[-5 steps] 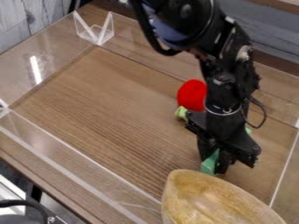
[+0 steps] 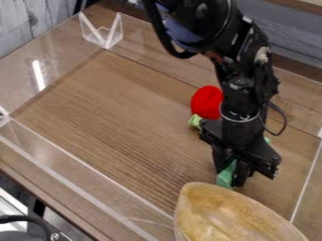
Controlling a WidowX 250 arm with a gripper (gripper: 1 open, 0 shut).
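Note:
The black robot gripper [image 2: 236,162] is low over the wooden table, shut on a green object [image 2: 227,176] just behind a yellow bowl [image 2: 227,216] at the bottom right. The fingers hide much of the green object, so its shape is unclear. Behind the arm, a red round object [image 2: 205,100] sits with a pale green item [image 2: 198,121] below it.
The wooden table [image 2: 107,122] is clear across its middle and left. A clear plastic holder [image 2: 101,30] stands at the back left. A dark cable or hose [image 2: 25,226] lies at the bottom left corner.

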